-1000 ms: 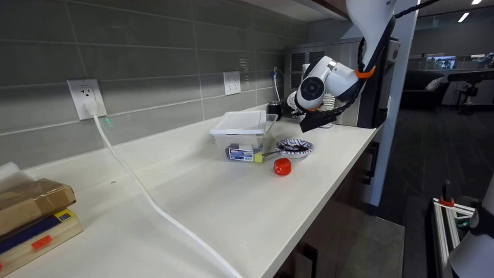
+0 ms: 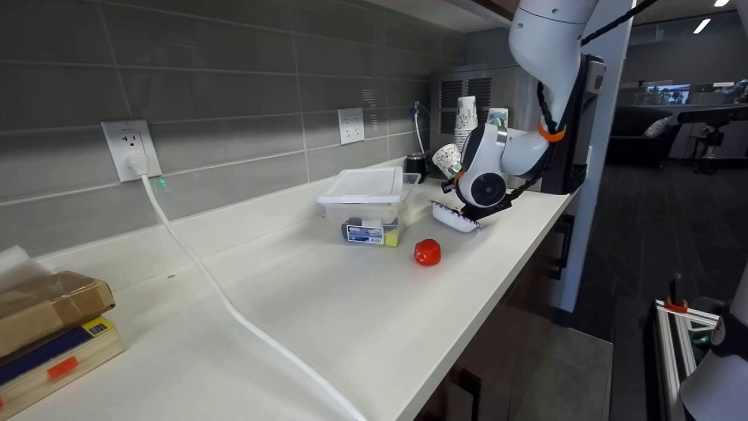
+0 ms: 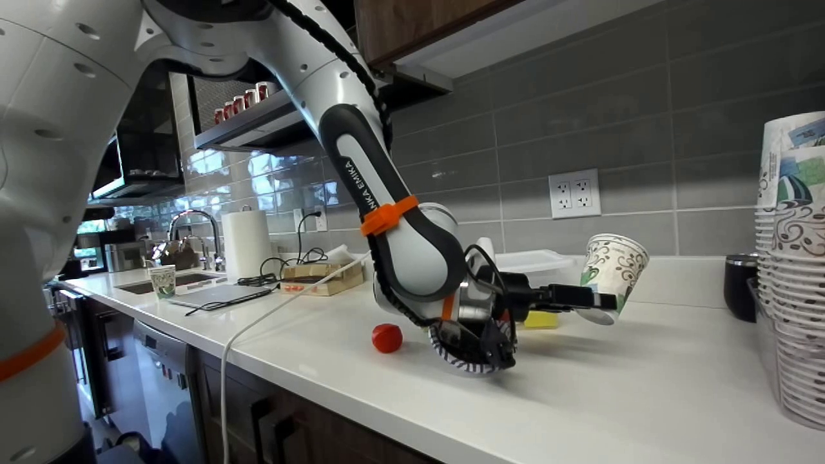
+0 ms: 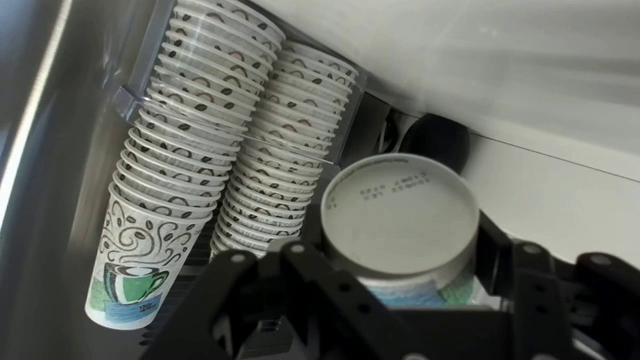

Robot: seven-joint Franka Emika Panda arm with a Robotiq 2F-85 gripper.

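A patterned paper cup (image 3: 616, 267) is held tilted above the counter, with my gripper (image 3: 601, 298) shut on it. Its pale round base (image 4: 399, 213) faces the camera in the wrist view, between the two black fingers. Exterior view 1 shows the cup (image 2: 446, 160) left of the wrist, where the arm hides the fingers. Below the wrist, a patterned plate (image 2: 454, 218) is tipped up on the counter, seemingly against the black hardware under the hand. In exterior view 2 this plate (image 3: 457, 356) is partly covered by the hand.
Stacked paper cups (image 4: 186, 120) in a clear holder stand by the metal appliance. A red object (image 2: 427, 252) lies near the plate, beside a lidded clear bin (image 2: 364, 203). A black tumbler (image 3: 740, 286) stands by the wall. The counter's front middle is open, crossed by a white cable (image 2: 238, 316).
The hand has come down and towards the plate, turning as it moved. The plate, flat before with a dark utensil on it, is now tipped; the utensil is out of sight.
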